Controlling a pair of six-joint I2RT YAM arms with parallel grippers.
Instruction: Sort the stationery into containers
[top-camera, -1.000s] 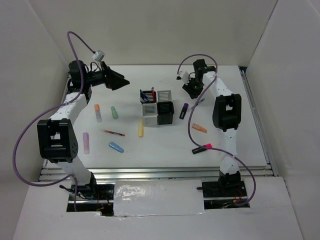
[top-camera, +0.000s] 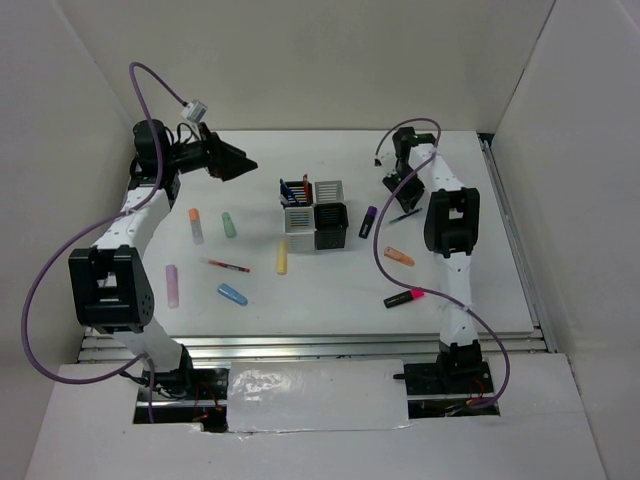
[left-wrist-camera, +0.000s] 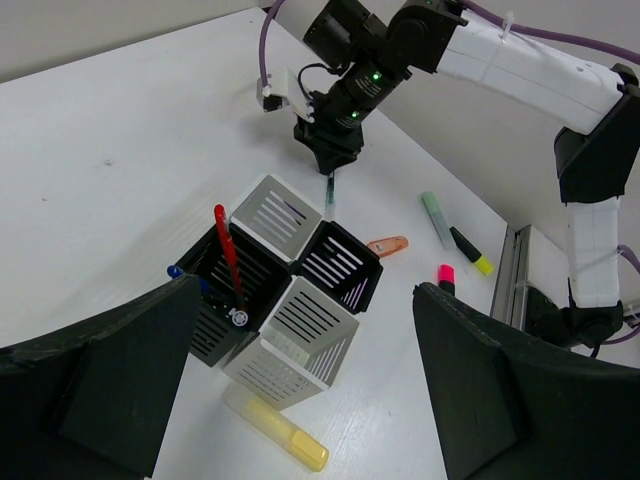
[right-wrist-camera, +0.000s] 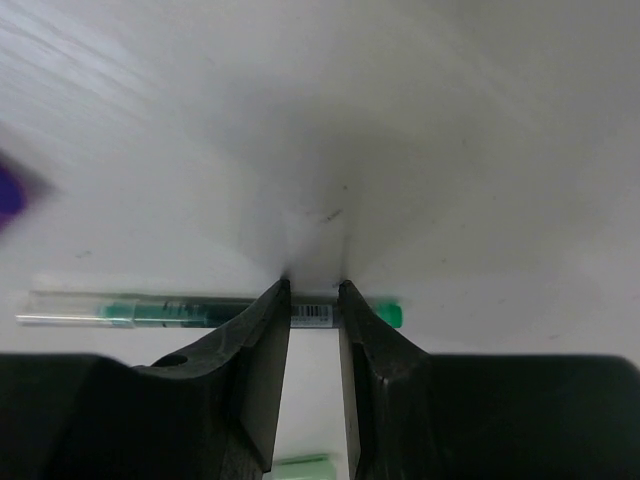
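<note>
My right gripper is down at the table, its fingers closed on a green-capped pen (right-wrist-camera: 170, 312) lying flat, near its capped end. In the top view it is right of the four-compartment container (top-camera: 330, 228), whose back-left compartment holds a red pen (left-wrist-camera: 226, 245) and blue pens. My left gripper hangs open over the left side of the table, nothing between its fingers. Other stationery lies loose: a yellow item (top-camera: 281, 256), orange item (top-camera: 398, 256), purple marker (top-camera: 368, 222), pink-capped marker (top-camera: 398, 298), blue item (top-camera: 231, 294), red pen (top-camera: 228, 265).
Pink (top-camera: 172, 287), green (top-camera: 228, 225) and orange-capped (top-camera: 196, 226) items lie at the left. The table's back middle and front middle are clear. The right arm spans the table's right side, with its cable looping over it.
My right gripper has moved slightly rightward and lowered onto the pen. The left arm is almost unchanged.
</note>
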